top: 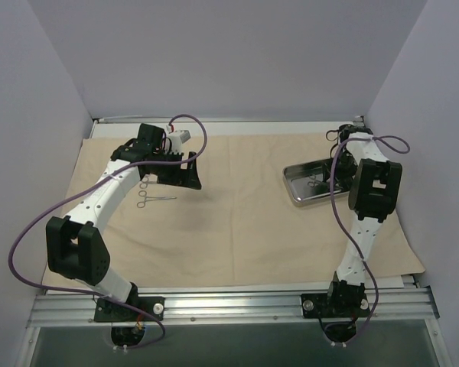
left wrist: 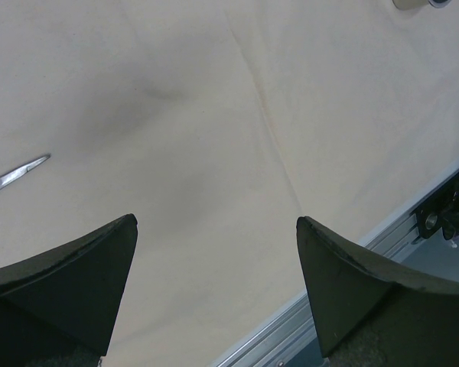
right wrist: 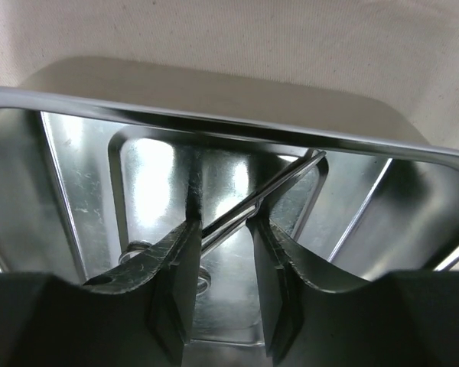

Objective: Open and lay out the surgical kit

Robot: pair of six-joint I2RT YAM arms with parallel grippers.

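At the right of the top view sits a steel tray (top: 297,191) with one scissor-like instrument inside. In the right wrist view my right gripper is down inside the tray (right wrist: 149,180), its fingertips at the scissor-like instrument (right wrist: 294,172) lying diagonally; whether they grip it is unclear. The instrument's two finger rings (right wrist: 134,249) show. My left gripper (top: 187,172) hangs open over the cloth at left, near laid-out instruments (top: 157,198); in the left wrist view an instrument blade (left wrist: 19,170) lies left of its fingers.
A beige cloth (top: 237,222) covers the table, its middle clear. Metal rails (top: 229,301) run along the front edge. Side walls stand close at both ends, the right one near the right arm.
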